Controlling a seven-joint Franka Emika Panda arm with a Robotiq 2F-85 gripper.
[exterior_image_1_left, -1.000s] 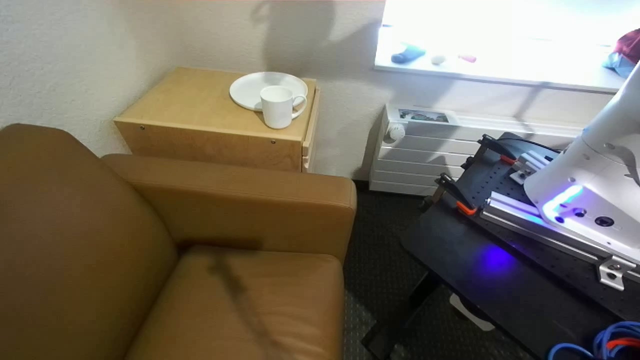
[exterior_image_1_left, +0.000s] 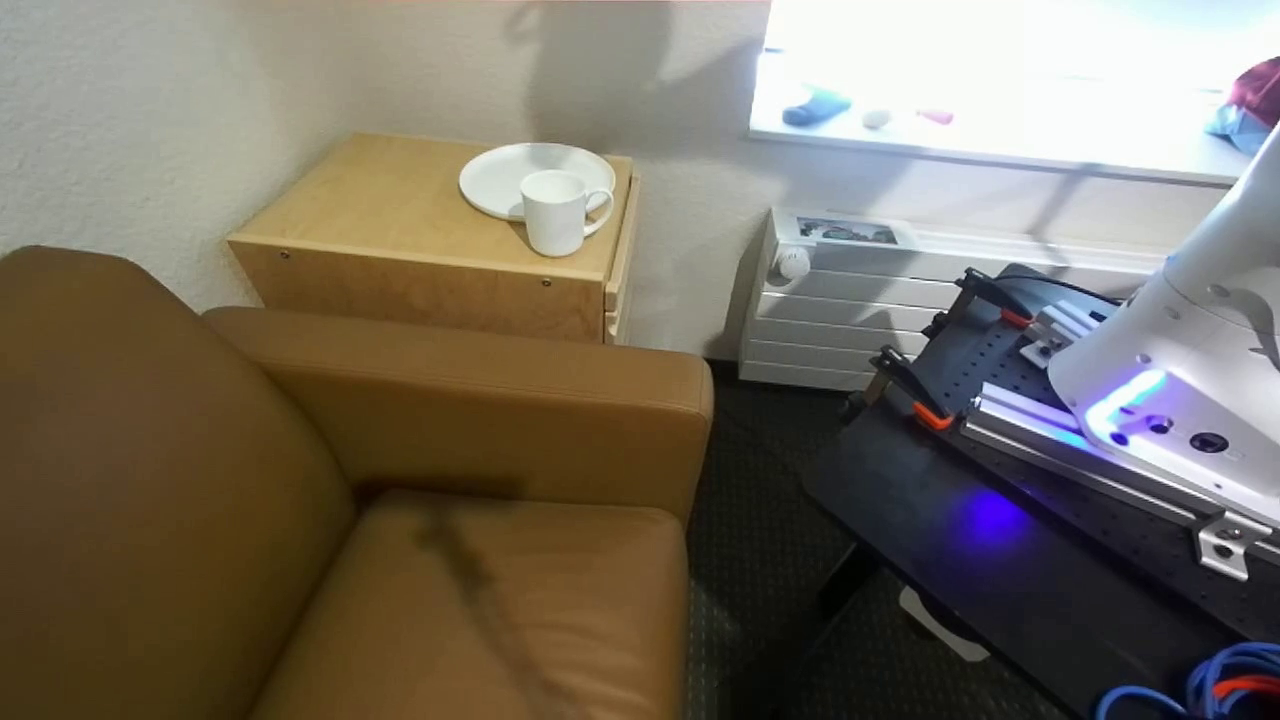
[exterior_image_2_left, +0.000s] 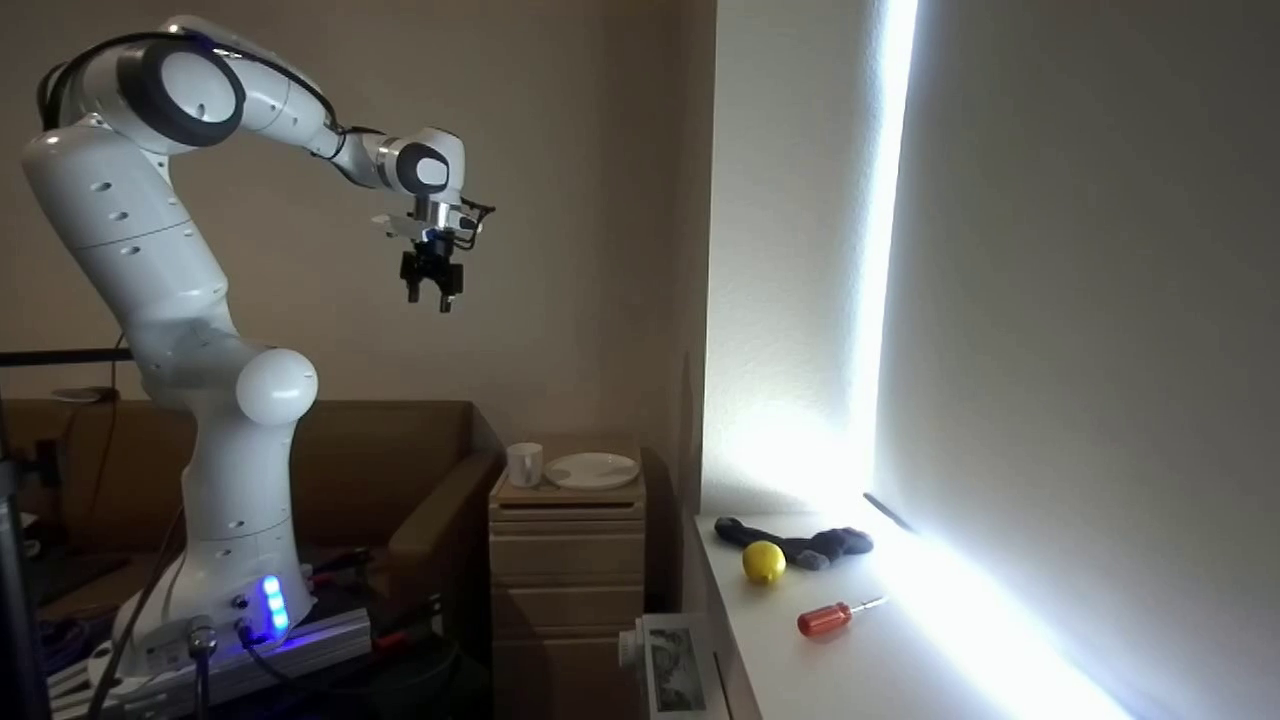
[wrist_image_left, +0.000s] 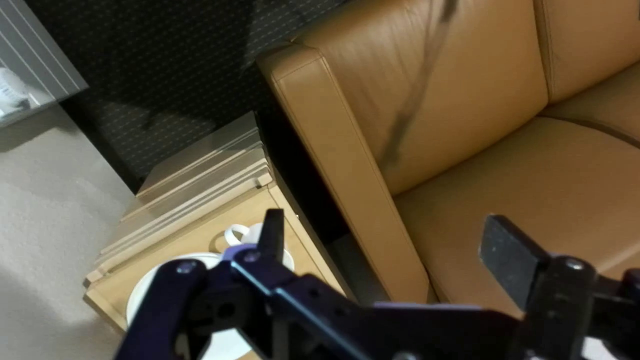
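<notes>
High above the furniture in exterior view 2, my gripper (exterior_image_2_left: 429, 302) points downward with its two fingers apart. The wrist view shows it open too, and nothing lies between its dark fingers. A white mug (exterior_image_1_left: 554, 214) stands upright at the front of the wooden cabinet top, its handle toward the window side. Just behind the mug lies a white plate (exterior_image_1_left: 493, 182), flat on the same surface. From the wrist, the mug (wrist_image_left: 237, 234) and plate (wrist_image_left: 143, 288) are partly hidden by the gripper's body. The gripper touches neither of them.
The wooden cabinet (exterior_image_1_left: 348, 204) stands beside a brown sofa (exterior_image_1_left: 480, 396) and against the wall. A windowsill holds a yellow lemon (exterior_image_2_left: 763, 562), a red screwdriver (exterior_image_2_left: 824, 619) and a dark cloth-like item (exterior_image_2_left: 828, 547). Below it is a white radiator (exterior_image_1_left: 828, 306).
</notes>
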